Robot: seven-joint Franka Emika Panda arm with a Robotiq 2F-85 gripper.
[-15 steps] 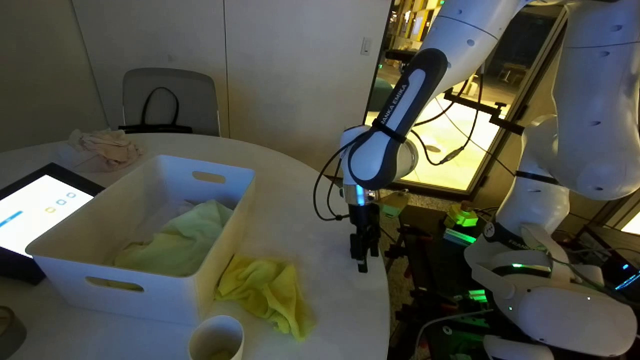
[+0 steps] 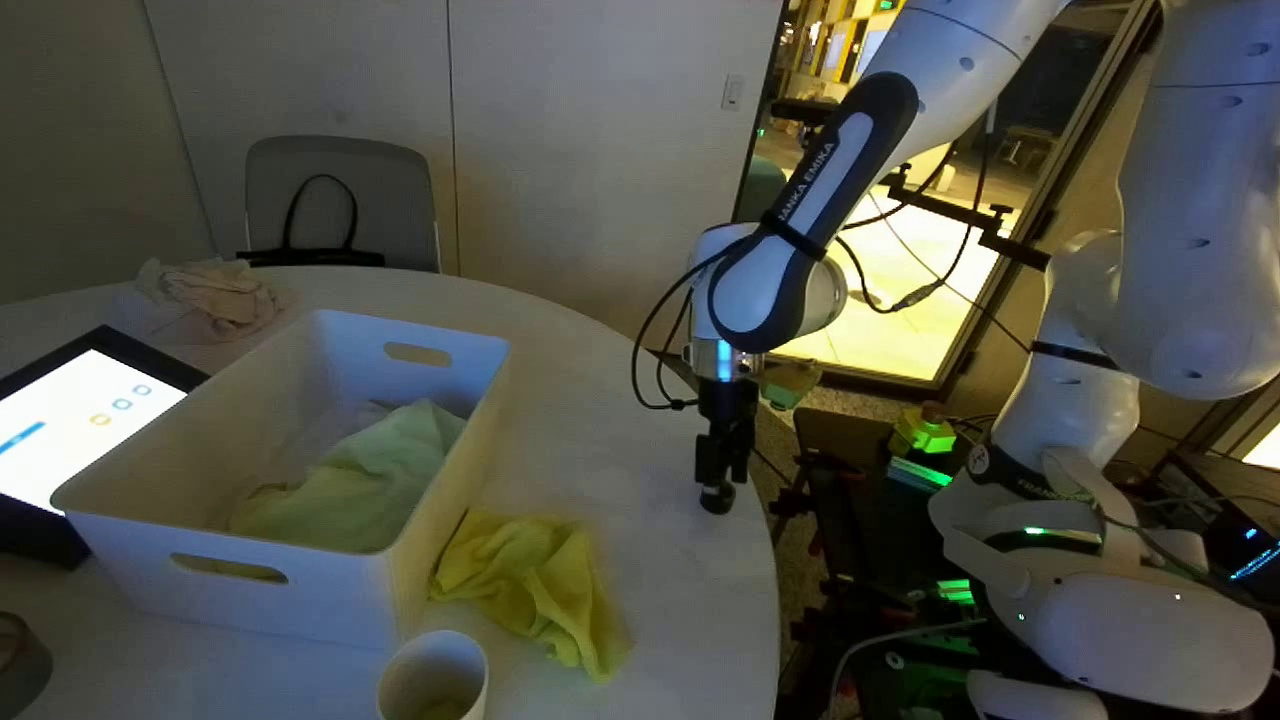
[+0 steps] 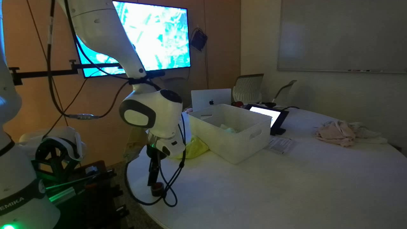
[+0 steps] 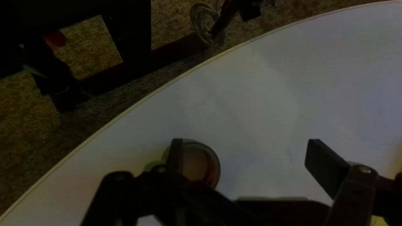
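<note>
A dark round ring like a tape roll rests on the white table close to its curved edge. My gripper is open in the wrist view, its fingers wide apart with bare table between them. The left finger overlaps the roll and hides part of it; the right finger is well clear of it. Exterior view 1 has the gripper pointing down just above the roll. From the other side, the roll appears right at the fingertips; contact cannot be told.
A white bin holds pale cloth. Beside it lie a yellow cloth and a white cup. A lit tablet and a pinkish cloth are farther off. Cables hang by the gripper.
My gripper has risen and shifted back, away from exterior view 1's camera. The dark roll, not visible there before, now shows below the fingers. The bin and yellow cloth are unmoved.
</note>
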